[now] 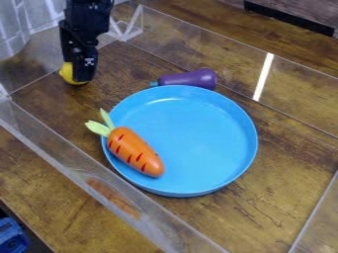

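My black gripper (79,61) hangs at the upper left, its tips low over a small yellow object (69,75) beside the clear side wall. Its fingers stand open; whether they reach around the yellow object is hard to tell. A blue plate (196,128) holds an orange carrot toy (136,152) on its left side. A purple eggplant toy (188,79) lies on the wooden surface behind the plate.
Clear plastic walls (53,148) border the wooden work area (264,217). Something blue (8,235) is outside at the lower left. Bare wood lies right of and behind the plate.
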